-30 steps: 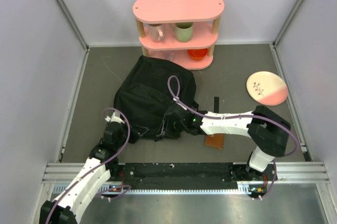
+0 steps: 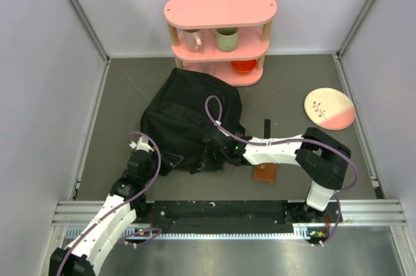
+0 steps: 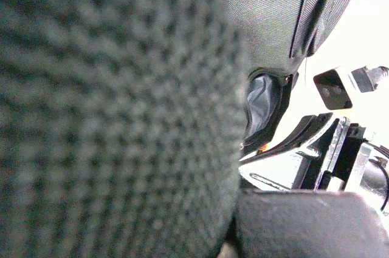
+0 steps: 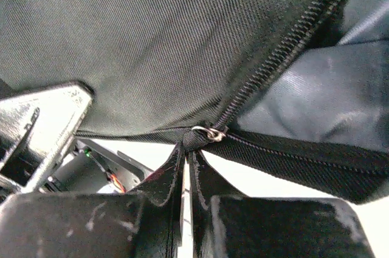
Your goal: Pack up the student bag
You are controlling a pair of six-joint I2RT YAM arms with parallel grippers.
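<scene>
The black bag (image 2: pixel 182 104) lies in the middle of the table, both grippers at its front edge. My left gripper (image 2: pixel 170 162) is shut on the bag fabric at the front left; in the left wrist view blurred dark fabric (image 3: pixel 115 106) fills most of the frame and hides the fingertips. My right gripper is shut at the end of the zipper (image 4: pixel 267 64), its fingertips at a metal zipper pull (image 4: pixel 213 132); whether the pull is held between them I cannot tell. A grey-blue lining (image 4: pixel 334 94) shows beside the zipper.
A pink shelf (image 2: pixel 220 8) with cups and a red bowl stands at the back. A plate (image 2: pixel 329 107) lies at the right. A brown item (image 2: pixel 265 173) and a black strap lie under or beside the right arm. The left table edge is clear.
The right arm has shifted slightly along the bag's front edge since a second ago. The left arm and the bag look unchanged.
</scene>
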